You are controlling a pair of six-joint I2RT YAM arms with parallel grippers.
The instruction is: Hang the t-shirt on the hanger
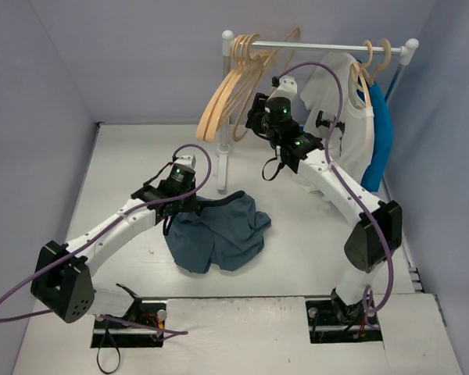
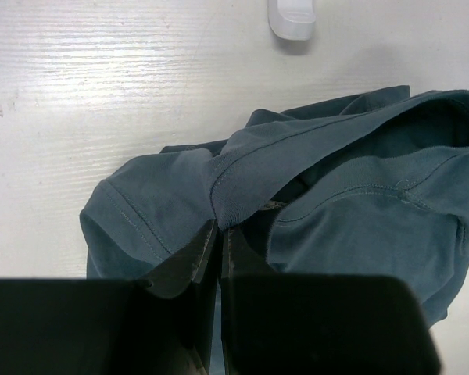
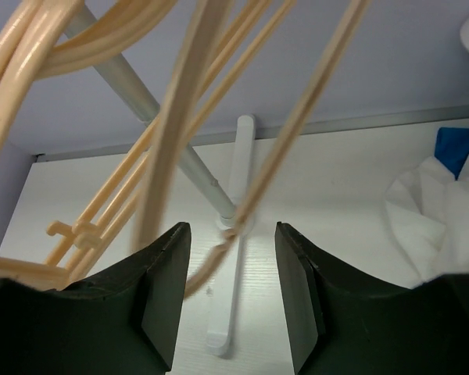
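Observation:
The dark blue-grey t-shirt [image 1: 223,230] lies crumpled on the table, its neck opening raised in a fold in the left wrist view. My left gripper is shut on the fabric at the edge of that fold. Up at the rack, my right gripper is open beside the bare wooden hangers [image 1: 223,94]. One hanger [image 3: 301,109] stands apart from the bunch, and its blurred lower end passes between the parted fingers, without both of them visibly closing on it.
A white rail [image 1: 320,47] carries the hangers at left. White [image 1: 328,101] and blue [image 1: 381,141] garments hang at its right end, close to my right arm. The rack's foot [image 1: 222,172] stands behind the t-shirt. Table space left of the shirt is clear.

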